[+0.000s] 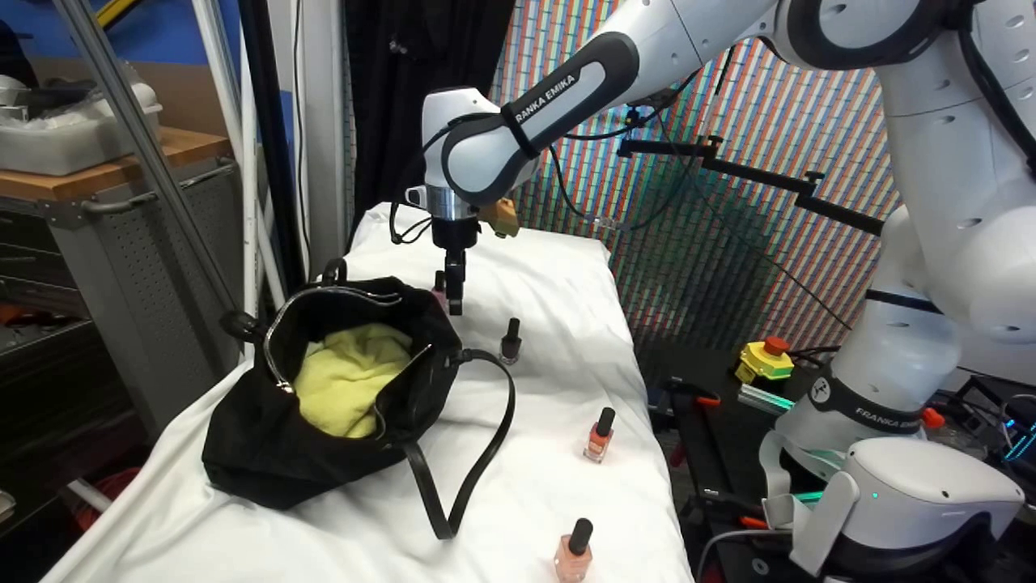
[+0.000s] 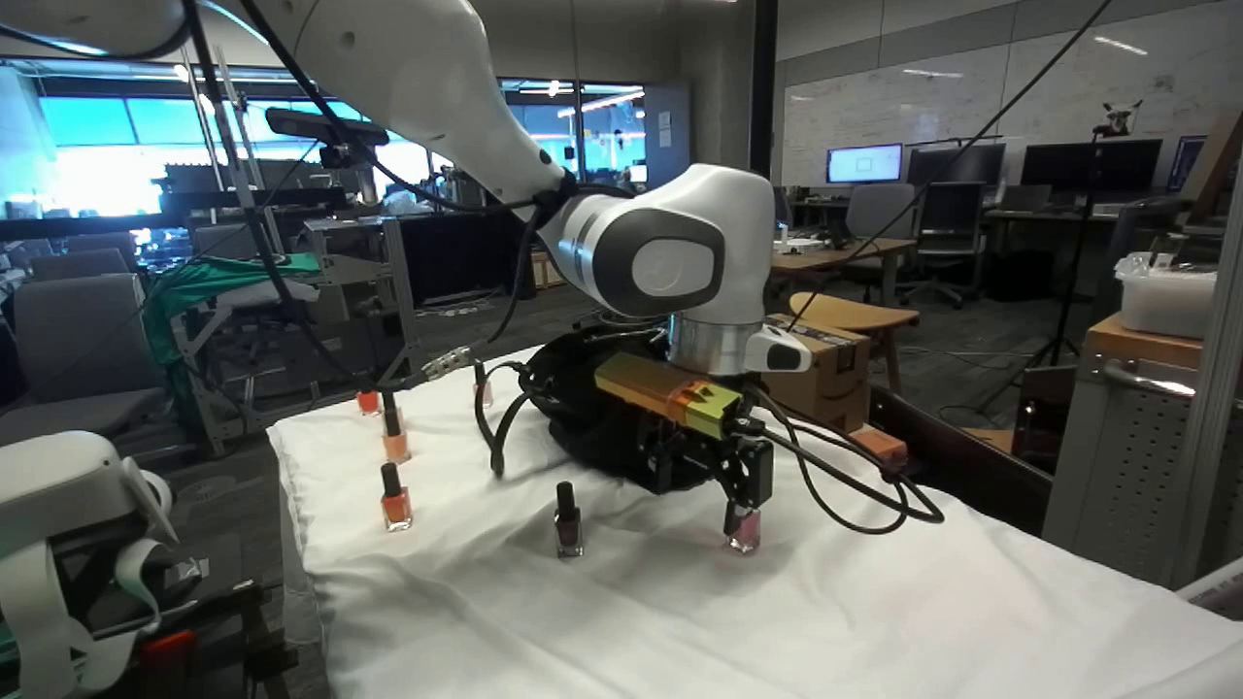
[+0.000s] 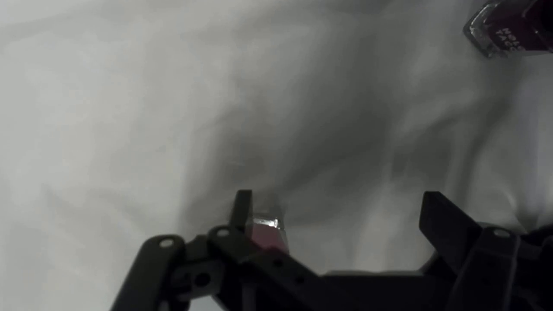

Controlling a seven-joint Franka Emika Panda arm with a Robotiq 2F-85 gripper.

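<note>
My gripper is low over the white cloth, beside the black handbag's far end. Its fingers stand wide open in the wrist view, where a pink nail polish bottle shows just inside the left finger, partly covered by the linkage. I cannot tell whether finger and bottle touch. In exterior view 2 that pink bottle stands upright at the fingertips. A dark polish bottle with a black cap stands a short way off. The black bag lies open, with yellow-green cloth inside.
An orange-red polish bottle and a peach one stand nearer the camera in exterior view 1. The bag's strap loops onto the bed cloth. Exterior view 2 shows bare cloth in front of the gripper.
</note>
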